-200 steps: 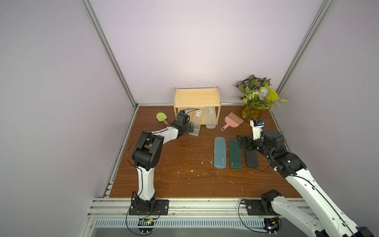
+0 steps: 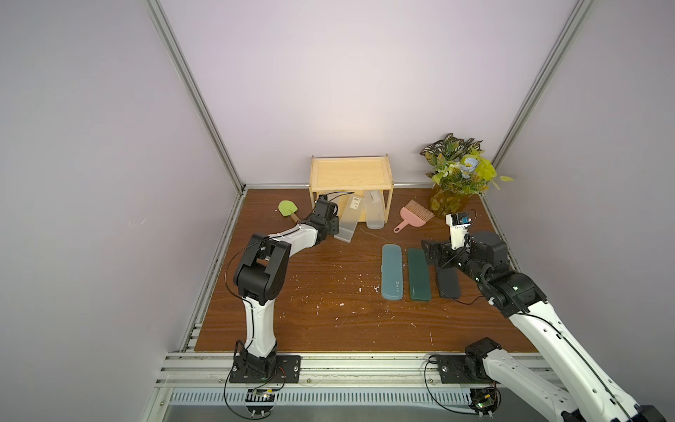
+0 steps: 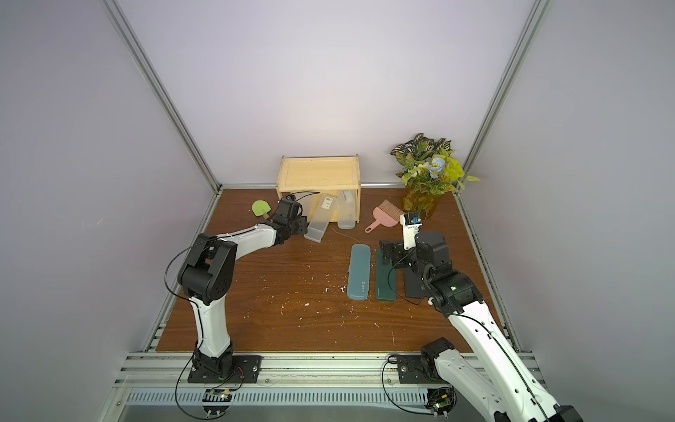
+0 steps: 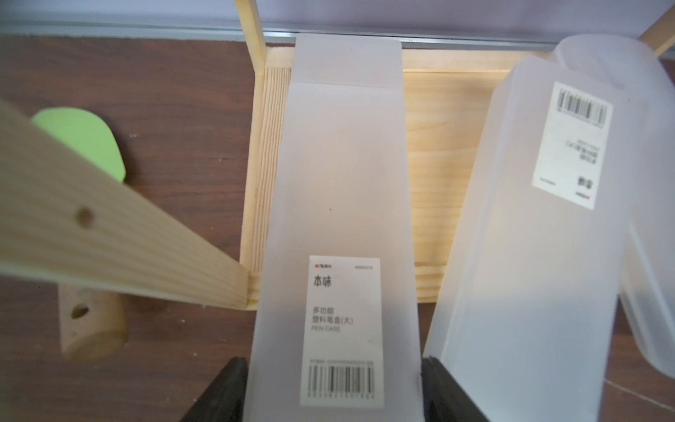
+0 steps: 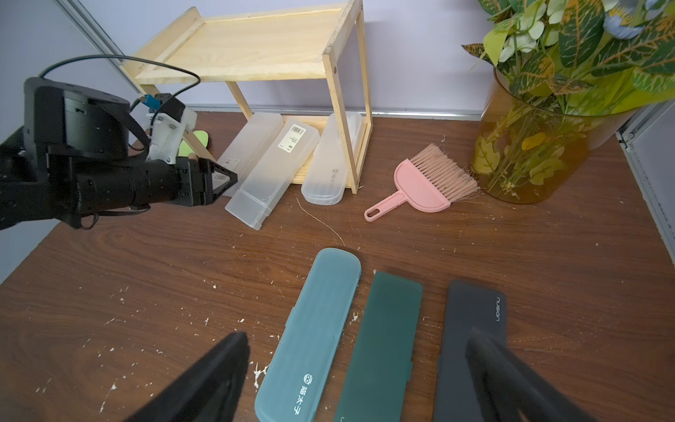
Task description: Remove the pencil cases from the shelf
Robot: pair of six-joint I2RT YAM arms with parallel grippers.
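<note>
Three clear pencil cases rest on the wooden shelf's lower tier [image 4: 439, 126]: left [image 4: 341, 176], middle [image 4: 524, 267] and right [image 4: 654, 211]. The middle one slants out over the front edge. My left gripper has a finger at each side of the left case's front end; whether it grips is unclear. Teal [image 2: 391, 270], dark green [image 2: 418, 274] and black [image 5: 469, 316] cases lie on the table. Above them, my right gripper stands open and empty.
A green shovel [image 2: 287, 208] lies left of the shelf. A pink brush [image 2: 411, 214] and flower vase [image 5: 520, 161] stand or lie to its right. The table's front-centre [image 2: 330, 309] is mostly clear, with small scraps.
My left gripper has shifted slightly left, and the middle clear case's front end sits slightly further left. The right arm has not moved.
</note>
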